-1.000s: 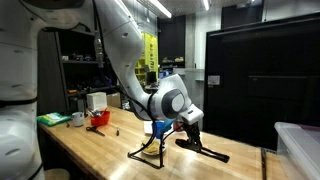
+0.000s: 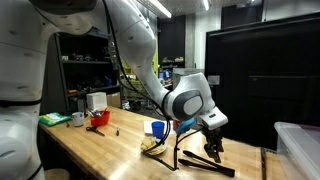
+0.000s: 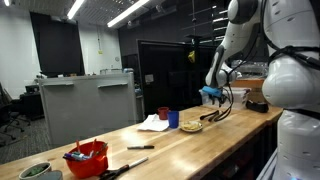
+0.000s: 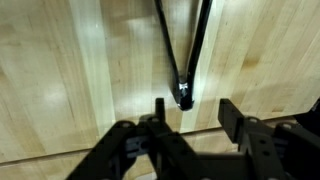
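A long black tool [image 4: 185,92], like tongs with two slim arms joined at one end, lies on the wooden table in the wrist view. Its joined end sits just ahead of the gap between the fingers of my gripper, which stands open and holds nothing. From exterior view 1, the tool [image 2: 210,164] appears flat near the table's right part, with my gripper [image 2: 214,154] a little above it. Far down the table in exterior view 2, my gripper is small and dark tool parts show below it, too small to tell apart.
A yellowish bowl [image 3: 194,126] and a blue cup [image 3: 173,119] stand mid-table. The red container [image 3: 87,160] with tools is at the other end. A clear plastic bin [image 2: 300,148] stands at the right edge. Bare wood separates several of these.
Over the last second, my gripper moved right in exterior view 1. The black tool beneath it now appears lower than where it was about a second ago.
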